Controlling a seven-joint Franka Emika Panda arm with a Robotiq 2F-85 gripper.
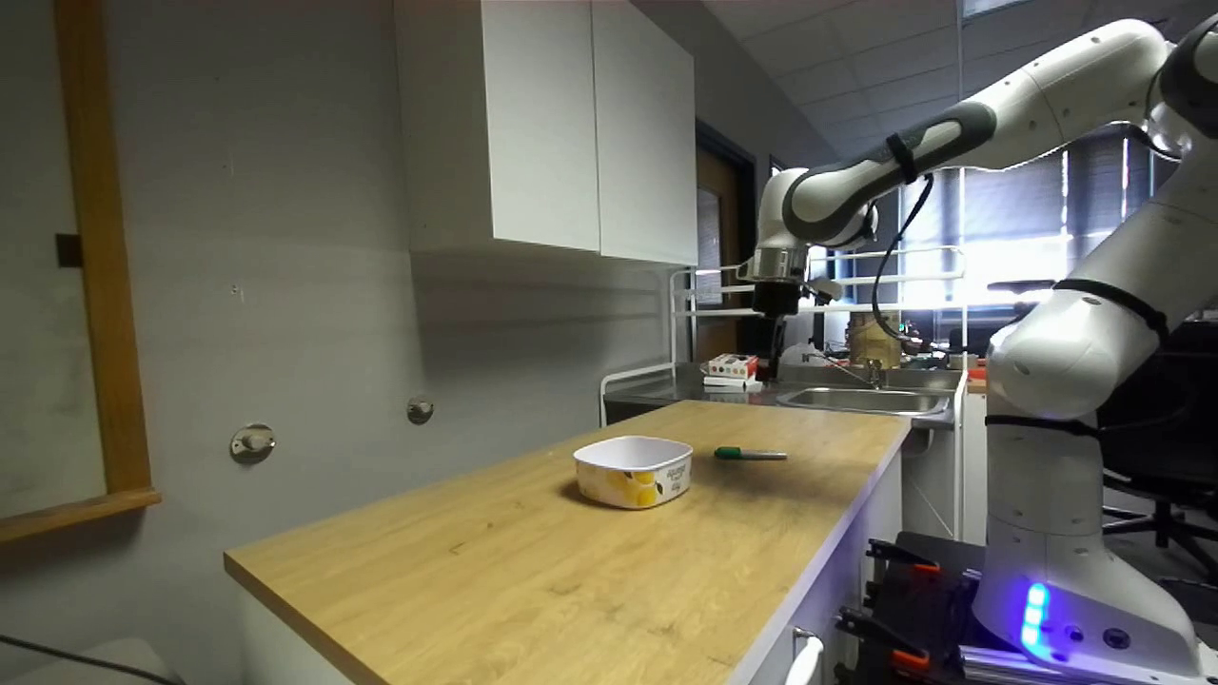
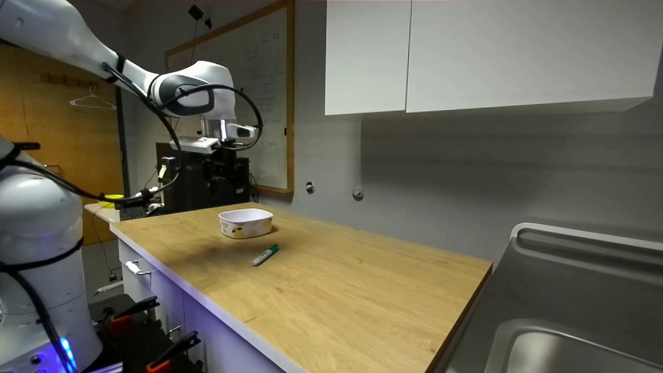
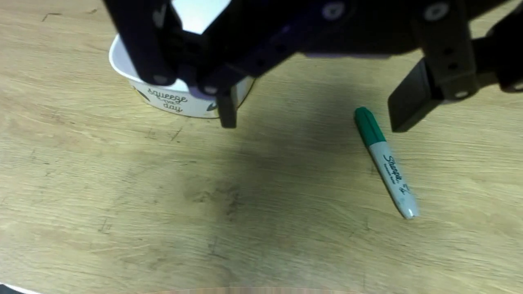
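Observation:
A marker with a green cap and grey body lies flat on the wooden counter, beside a white bowl with a lemon pattern. From the other side, the bowl stands upright and the marker rests a short way in front of it. My gripper is open and empty, its two fingers wide apart above the counter. In the wrist view the marker shows just below the right finger; the bowl is partly covered by the left finger. Only part of the bowl's inside shows.
Much of the wooden counter is bare. A white wall cabinet hangs above its wall side. At one end is a metal sink, with small boxes near it.

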